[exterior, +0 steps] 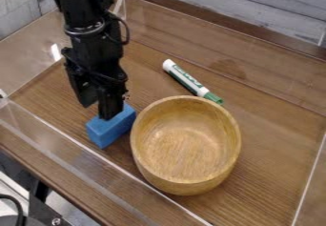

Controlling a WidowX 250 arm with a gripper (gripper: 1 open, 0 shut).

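The black gripper [99, 95] hangs just above a blue block [111, 127] lying on the wooden table, left of a round wooden bowl [185, 165]. The block is clear of the fingertips, which are dark and close to it; how far apart they stand is hard to make out.
A green and white marker [192, 80] lies behind the bowl. The right side and back of the table [274, 115] are clear. A raised rim and cables are at the lower left.
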